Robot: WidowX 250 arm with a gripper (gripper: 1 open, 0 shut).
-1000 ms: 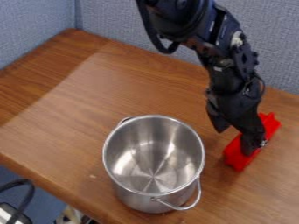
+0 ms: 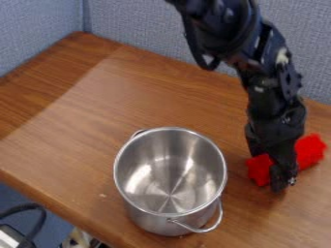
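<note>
My gripper (image 2: pixel 277 167) is low at the right of the camera view, down over a red object (image 2: pixel 305 149) on the wooden table. The red object shows on both sides of the black fingers, which hide its middle; whether they grip it I cannot tell. A steel pot (image 2: pixel 168 174) with side handles stands to the left of my gripper, near the front.
The wooden table (image 2: pixel 91 97) is clear on the left and at the back. Grey padded walls (image 2: pixel 33 24) border it behind. Dark cables lie off the table at the front left.
My gripper has shifted slightly and turned over the red object, which now lies at a flatter angle, its right end further right and lower in the view.
</note>
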